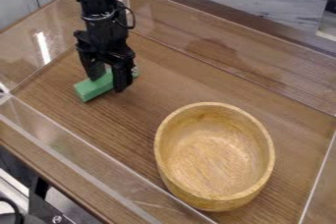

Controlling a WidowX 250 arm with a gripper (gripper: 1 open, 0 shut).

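A black robot gripper (106,67) hangs from the top over the left part of the wooden table, its two dark fingers pointing down and apart, open. Beneath it a green block (93,87) lies on the wood, partly hidden by the fingers; whether they touch it I cannot tell.
A large tan oval bowl (213,155) takes up the lower right. The middle and back right of the wooden table (217,61) are clear. A pale marble-like surface lies beyond the back edge, and a light edge runs along the left.
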